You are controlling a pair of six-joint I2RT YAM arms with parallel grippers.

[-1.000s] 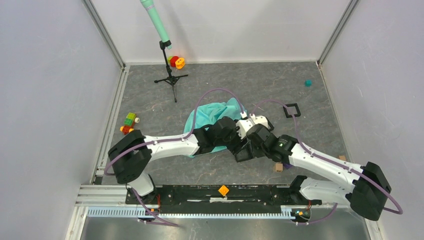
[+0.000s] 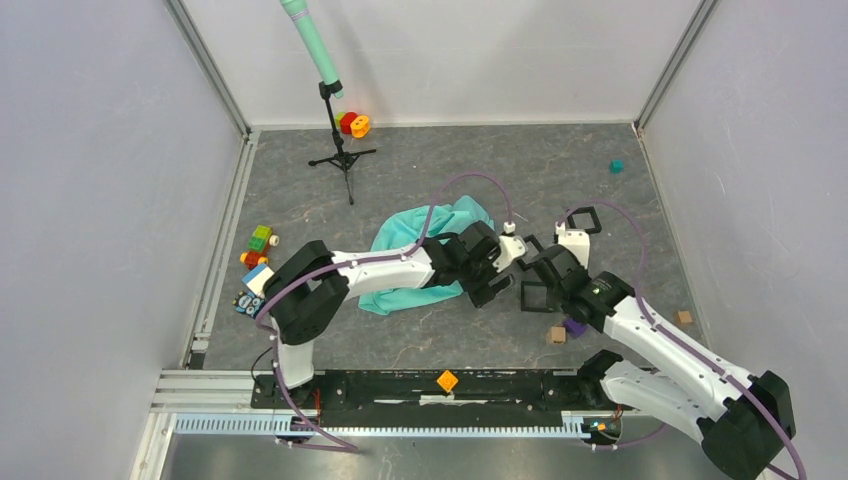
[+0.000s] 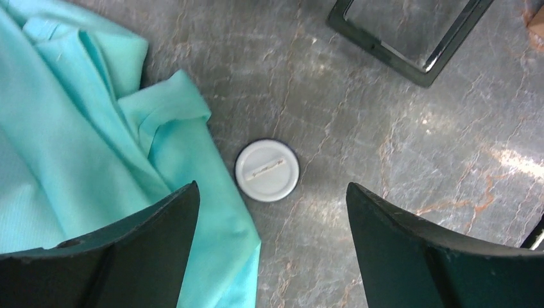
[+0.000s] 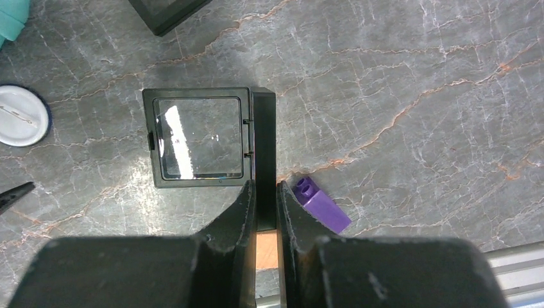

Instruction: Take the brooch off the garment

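A round white badge brooch [image 3: 267, 170] lies face down, pin showing, at the edge of the turquoise garment [image 3: 77, 141] in the left wrist view. My left gripper hangs over it, open and empty. In the right wrist view the brooch [image 4: 19, 119] is at the left, apart from my right gripper, which is shut on the side of a black case with a clear lid [image 4: 199, 138].
A black square frame [image 2: 584, 220] lies behind my right arm. A purple block [image 4: 321, 205], a wooden block [image 2: 557, 334] and a teal cube [image 2: 617, 166] are on the floor. Toys and a tripod stand at the left and back; the back middle is clear.
The arms have moved apart: my right arm has shifted right, along with the black case, and my left arm has come down and shifted right from where it was.
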